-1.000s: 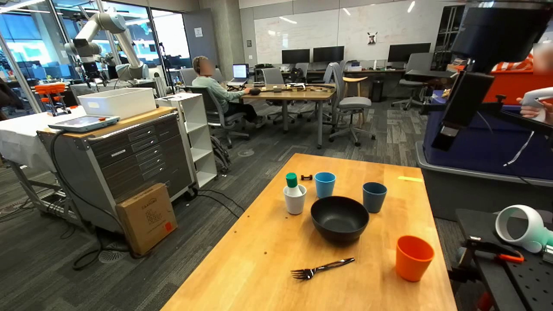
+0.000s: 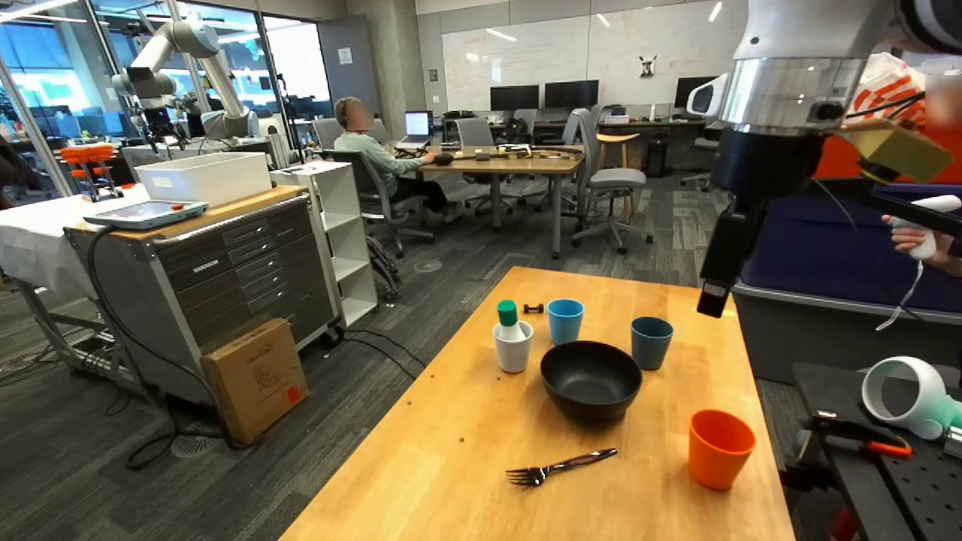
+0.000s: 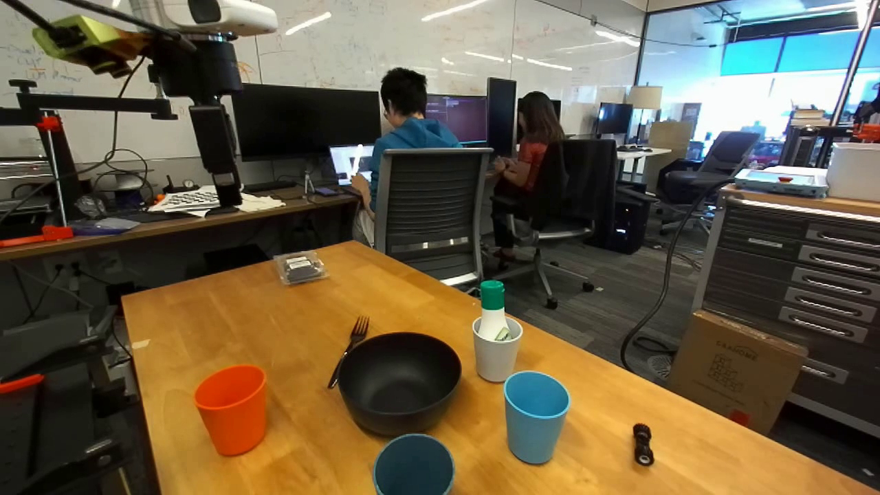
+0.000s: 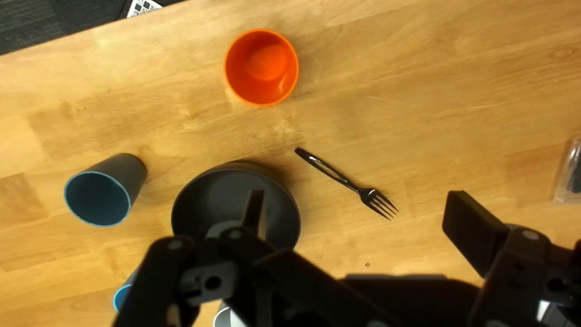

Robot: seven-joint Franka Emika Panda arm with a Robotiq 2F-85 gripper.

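My gripper is open above the table, nothing between its fingers; in exterior view 1 it hangs high near the table's far right corner. A black fork [image 4: 348, 185] lies flat on the wood beside the black bowl [image 2: 591, 383], which looks empty. An orange cup [image 4: 261, 68] stands upright and empty near one table edge. The dark blue cup [image 2: 651, 343] and light blue cup [image 3: 536, 416] stand on the bowl's other side. In a white cup [image 2: 513, 350] sits a white bottle with a green cap [image 3: 492, 297].
A small black dumbbell-shaped piece [image 3: 643, 445] lies near the light blue cup. A clear plastic package [image 3: 300, 267] rests toward the table's far end in exterior view 2. The wood around the fork is bare, apart from the bowl near its handle.
In exterior view 1 my gripper has moved left and lower, from beyond the table's right edge to above its far right corner. The objects on the table have not moved.
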